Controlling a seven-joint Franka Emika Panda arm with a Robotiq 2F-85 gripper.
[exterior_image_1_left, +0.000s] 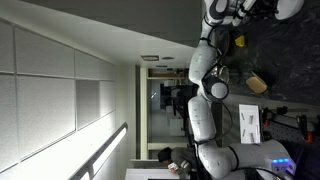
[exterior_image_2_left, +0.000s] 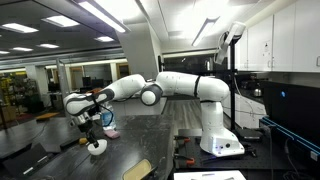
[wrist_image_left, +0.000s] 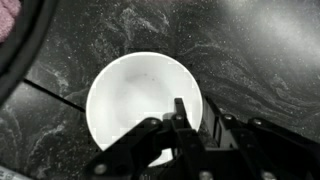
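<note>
A round white bowl (wrist_image_left: 135, 95) sits on the dark speckled table in the wrist view, its inside facing up and empty. My gripper is over the bowl's right side, its two fingers parted, with the rim running through the gap between them. Whether the fingers touch the rim cannot be told. In exterior view 2 the arm reaches down to the same bowl (exterior_image_2_left: 97, 148) at the far end of the table. Exterior view 1 shows only part of the bowl (exterior_image_1_left: 288, 8) at the top edge, beside the gripper.
A yellow object (exterior_image_1_left: 240, 41) and a shallow tan tray (exterior_image_1_left: 256, 84) lie on the table. Something pink (wrist_image_left: 8, 16) shows at the wrist view's top left corner. A white sheet (exterior_image_1_left: 249, 124) is near the robot's base. Much of the dark tabletop (exterior_image_2_left: 110, 168) is clear.
</note>
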